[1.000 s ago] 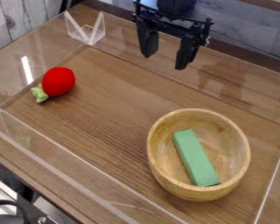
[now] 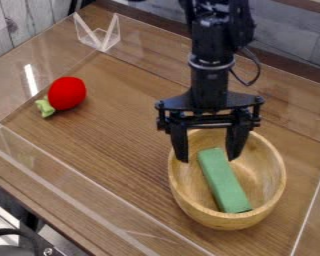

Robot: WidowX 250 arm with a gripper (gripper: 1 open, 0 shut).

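Note:
My black gripper [image 2: 208, 134] hangs over the wooden bowl [image 2: 256, 208] on the right, its two fingers apart at the bowl's back rim, open. Below and between them lies a green block [image 2: 224, 182] lengthwise in the bowl. Whether the fingers touch the bowl or block cannot be told.
A red ball-like object [image 2: 68, 92] with a small green piece beside it lies at the left. A clear plastic V-shaped object [image 2: 96, 34] is at the back left. The wooden table [image 2: 83, 180] is clear at the middle left.
The gripper has come forward and down from the back of the table to the bowl. The bowl and green block look unmoved.

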